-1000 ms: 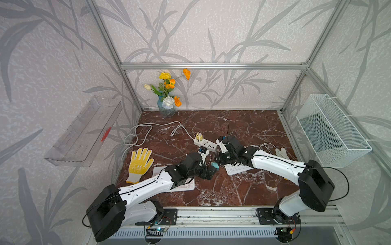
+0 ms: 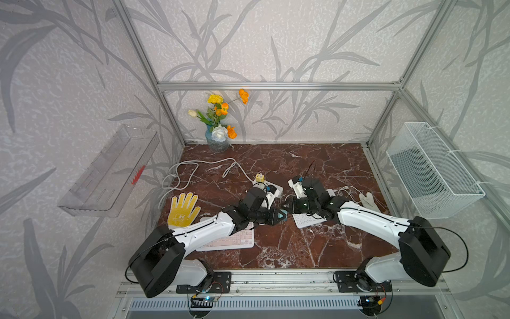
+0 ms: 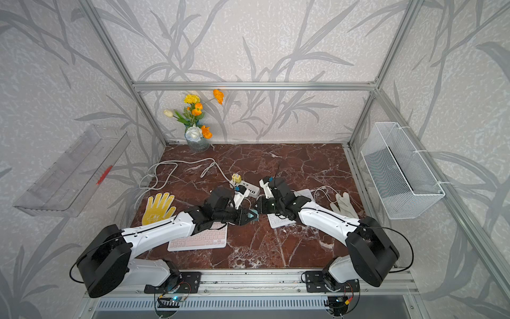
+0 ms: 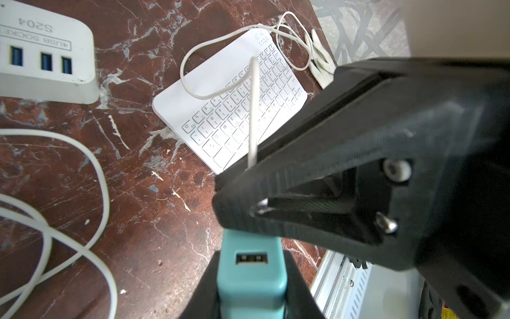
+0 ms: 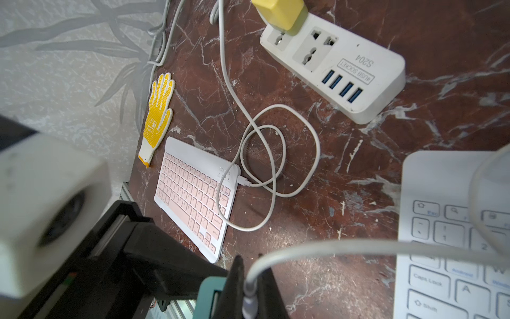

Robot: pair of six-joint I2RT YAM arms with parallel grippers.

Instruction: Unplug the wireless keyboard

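The teal charger block (image 4: 252, 281) is held in my left gripper (image 2: 279, 215) between the arms above the table's middle. My right gripper is shut on the white cable's plug end just above that block, whose port is empty in the left wrist view. The white keyboard (image 5: 446, 180) lies on the right, with white cable over it. A pink keyboard (image 5: 188, 191) lies on the left, a cable end (image 5: 241, 180) at its edge.
A power strip (image 5: 334, 69) with a yellow plug (image 5: 281, 13) lies behind the grippers. A yellow glove (image 2: 183, 212), white gloves (image 2: 367, 202), and a vase of flowers (image 2: 217, 138) stand or lie around. The back right of the table is clear.
Over the last second both arms have moved: my left gripper went up and back toward the right with the teal block, my right gripper shifted slightly rightward.
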